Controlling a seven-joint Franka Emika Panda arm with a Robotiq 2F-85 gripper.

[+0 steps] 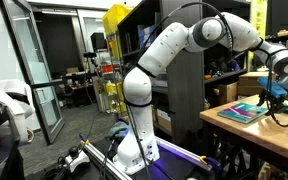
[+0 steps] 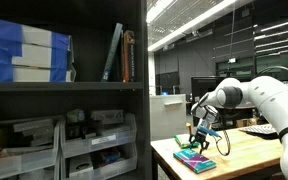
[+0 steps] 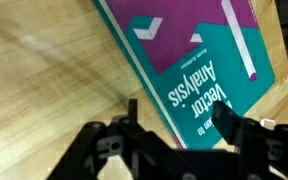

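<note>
A teal and purple book titled "Vector Analysis" lies flat on the wooden table, slanting across the upper right of the wrist view. In exterior view 1 the book is near the table's left side; exterior view 2 also shows the book. My gripper stands part open over the book's long edge. One fingertip appears over bare wood and the other over the cover; whether either touches cannot be told. No object is visibly clamped between them.
Bare wooden tabletop fills the left of the wrist view. Cardboard boxes stand behind the table. A dark shelf with books and clear bins is at the left in exterior view 2.
</note>
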